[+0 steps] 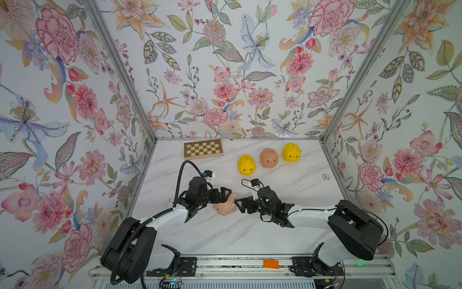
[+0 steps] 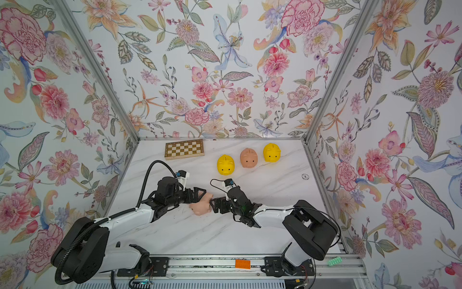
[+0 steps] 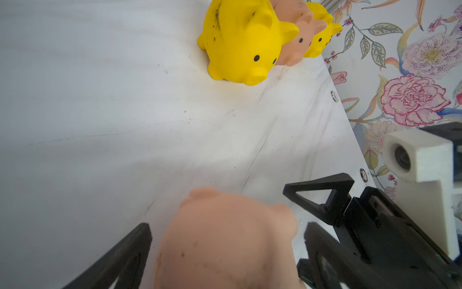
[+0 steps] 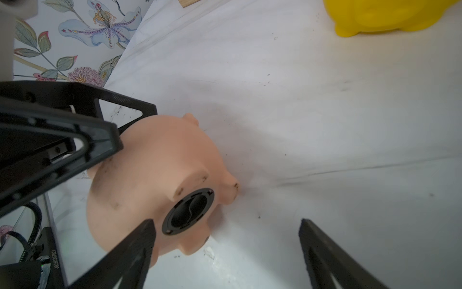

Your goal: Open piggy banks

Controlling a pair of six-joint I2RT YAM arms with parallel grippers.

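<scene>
A pink piggy bank lies tipped over near the front middle of the table, between my two grippers. My left gripper is open, with its fingers on either side of the pig's body; whether they touch it cannot be told. In the right wrist view the pig's underside faces my right gripper, showing stubby feet and a black round fitting with a dark recessed middle. My right gripper is open just right of the pig, nothing gripped between its fingers.
At the back right stand a yellow piggy bank, another pink one and a second yellow one. A checkered board lies at the back left. Both arms come close together around the tipped pig. The table's right side is otherwise clear.
</scene>
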